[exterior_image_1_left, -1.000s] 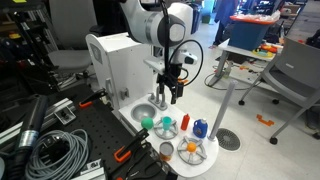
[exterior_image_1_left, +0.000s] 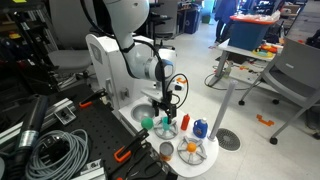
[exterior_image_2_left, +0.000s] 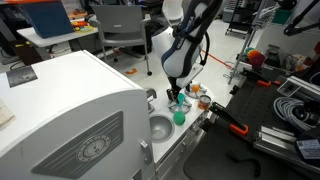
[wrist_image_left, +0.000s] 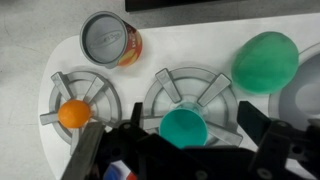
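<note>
A teal cup (wrist_image_left: 183, 127) stands on a grey burner plate (wrist_image_left: 216, 88), between my fingers in the wrist view. My gripper is open above it, a finger (wrist_image_left: 118, 147) at its left and another at its right, with nothing gripped. In exterior view 1 the gripper hangs just over the cup (exterior_image_1_left: 167, 122). A rounded green object (wrist_image_left: 265, 62) lies to the upper right in the wrist view. An orange ball (wrist_image_left: 74, 114) rests on the other burner, near an open metal can (wrist_image_left: 107, 40).
On the white surface (exterior_image_1_left: 213, 155), a blue object (exterior_image_1_left: 200, 129) and a red object (exterior_image_1_left: 186, 122) stand near the cup. A grey basin (exterior_image_2_left: 161, 127) lies beside the green object. A large white housing (exterior_image_2_left: 75, 125) stands close to the arm. Cables (exterior_image_1_left: 60, 155) cover the black table.
The arm has come down from well above the white surface, and the gripper is now close over the teal cup. The objects have not visibly moved.
</note>
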